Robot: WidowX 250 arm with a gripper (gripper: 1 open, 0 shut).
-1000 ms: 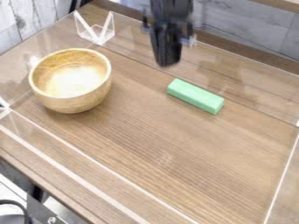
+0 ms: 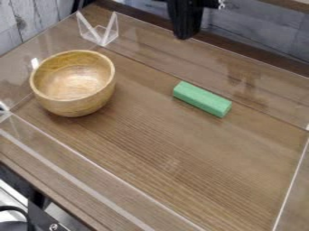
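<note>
A wooden bowl (image 2: 72,83) sits at the left of the wooden table (image 2: 169,162). A green block (image 2: 201,98) lies right of centre. My black gripper (image 2: 183,32) hangs at the top edge, above and behind the block, cut off by the frame; its fingers are too dark and indistinct to show whether they are open or shut.
A small clear plastic piece (image 2: 99,29) stands at the back left. The front and middle of the table are clear. Dark cables lie off the table's lower left corner.
My gripper has moved up toward the top edge since a second ago. The bowl and block have not moved.
</note>
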